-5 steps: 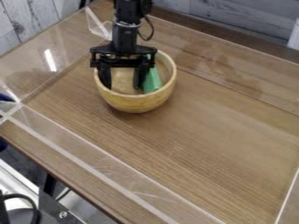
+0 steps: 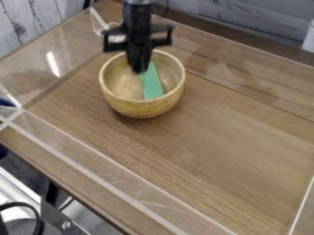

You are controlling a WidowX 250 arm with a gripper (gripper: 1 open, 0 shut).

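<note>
A light wooden bowl [image 2: 120, 96] sits on the wooden table [image 2: 185, 174] in the upper middle of the view, with a green object [image 2: 152, 84] lying inside it toward the right. My dark gripper [image 2: 138, 43] is above the back of the bowl, blurred, its lower parts near the rim. Whether anything is between its fingers is too blurred to see, but it looks shut.
The right side and front of the table are clear. A clear strip runs along the left and front edge, with black cables [image 2: 25, 211] at the bottom left. A wall stands at the back.
My gripper has risen up and back, out of the bowl, leaving the green object and the bowl's inside in view.
</note>
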